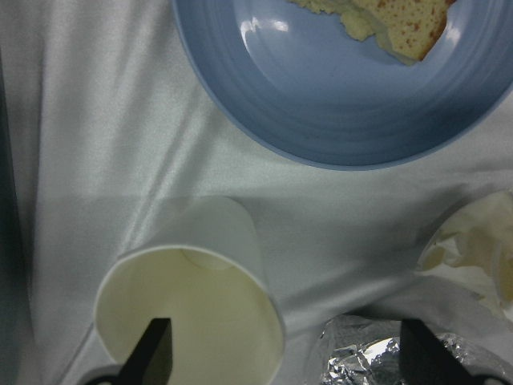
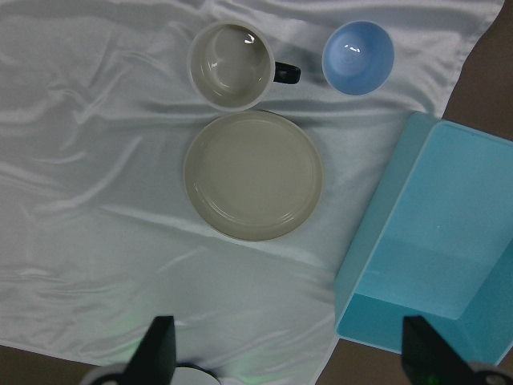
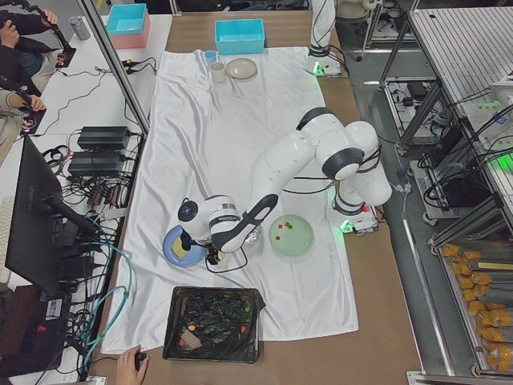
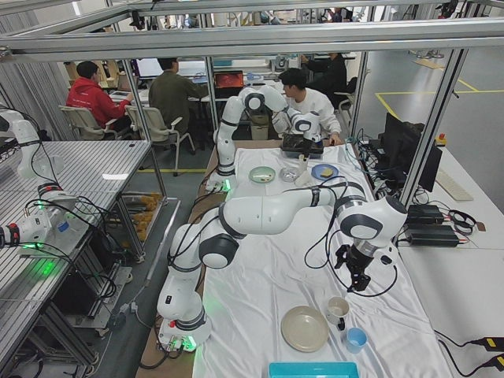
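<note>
My left gripper is open over a white cup (image 1: 216, 233), whose mouth lies between and beyond its fingertips in the left wrist view. A blue plate (image 1: 321, 120) with yellow flatbread (image 1: 401, 24) is beside the cup, along with crumpled foil (image 1: 361, 353) and a crumpled pale item (image 1: 465, 249). My right gripper stands open above the far end, over a beige plate (image 2: 252, 176), a mug (image 2: 231, 64), a blue cup (image 2: 357, 58) and a turquoise bin (image 2: 425, 208).
A green plate (image 3: 292, 235) with small red bits sits near the left arm. A black lined tray (image 3: 212, 325) is at the table's end, and a hand (image 3: 128, 369) rests beside it. The cloth's middle is clear.
</note>
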